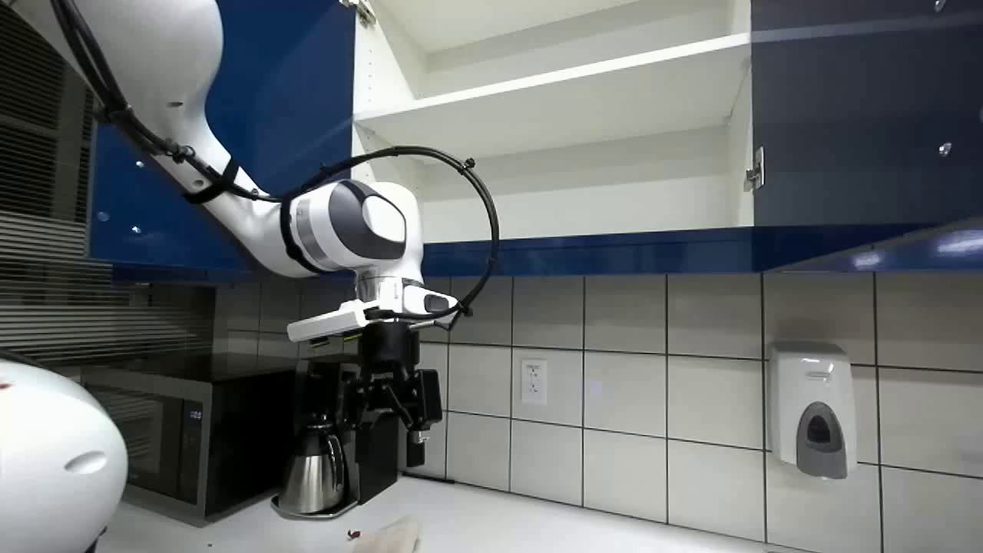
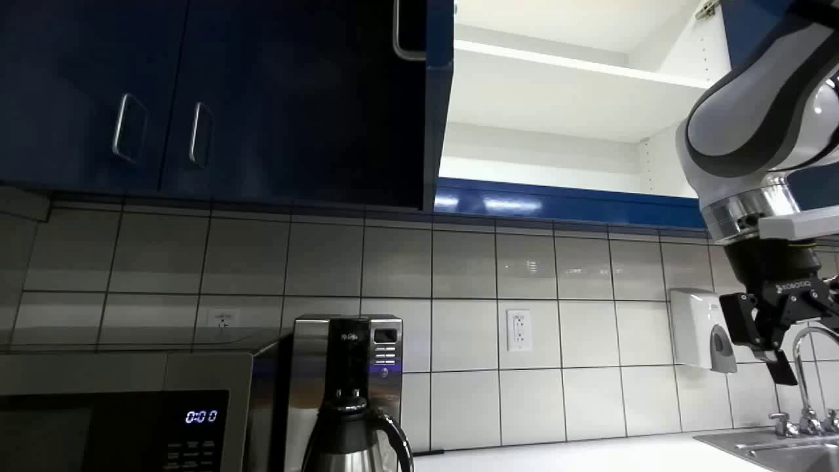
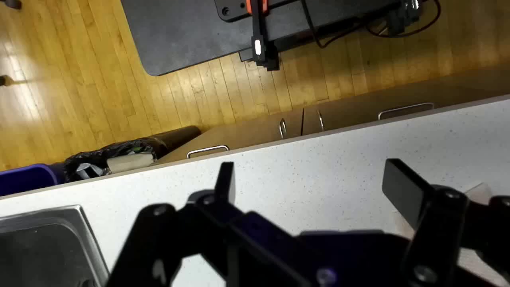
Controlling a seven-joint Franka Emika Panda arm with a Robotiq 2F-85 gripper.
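Note:
High over the white counter, my gripper stands open, its two black fingers wide apart. Only bare countertop [image 3: 306, 191] shows between them in the wrist view. Exterior view 1 has the gripper [image 1: 415, 442] pointing down in front of the tiled wall and the coffee maker. From exterior view 2 the gripper [image 2: 775, 354] is at the right, above the level of the sink. Above, an open cabinet [image 1: 590, 83] has bare shelves where they show. A pale flat item [image 1: 394, 534] lies on the counter; in the wrist view the right finger partly covers it.
A microwave [image 1: 198, 433] and a coffee maker with a steel carafe [image 1: 313, 479] stand on the counter. A soap dispenser [image 1: 815, 405] hangs on the wall. The sink [image 3: 48, 244] lies at one end. Mid-counter is clear; blue cabinet doors [image 2: 314, 102] hang overhead.

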